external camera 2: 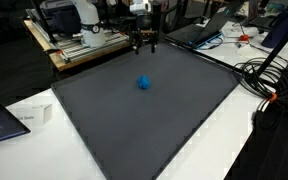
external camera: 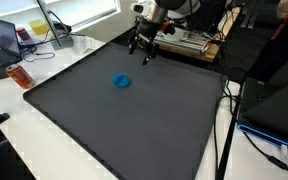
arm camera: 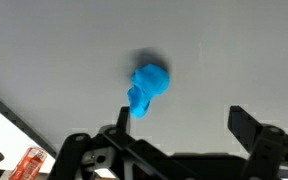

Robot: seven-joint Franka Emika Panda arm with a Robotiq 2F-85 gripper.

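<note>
A crumpled bright blue piece [arm camera: 148, 87], perhaps cloth, lies alone on the dark grey tabletop. In exterior view 1 the blue piece [external camera: 122, 80] is toward the back left of the table, and in exterior view 2 the same blue piece [external camera 2: 143, 82] is near the middle. My gripper is open in the wrist view, its two dark fingers wide apart and nothing between them. Seen in exterior view 1, the gripper [external camera: 141, 52] hangs behind and to the right of the blue piece, clear of it.
An orange-red can [external camera: 21, 77] stands off the table's left side, near a laptop [external camera: 10, 38]. Loose black cables [external camera 2: 269, 82] lie beside the table in exterior view 2. Much of the grey tabletop [external camera: 134, 120] is bare.
</note>
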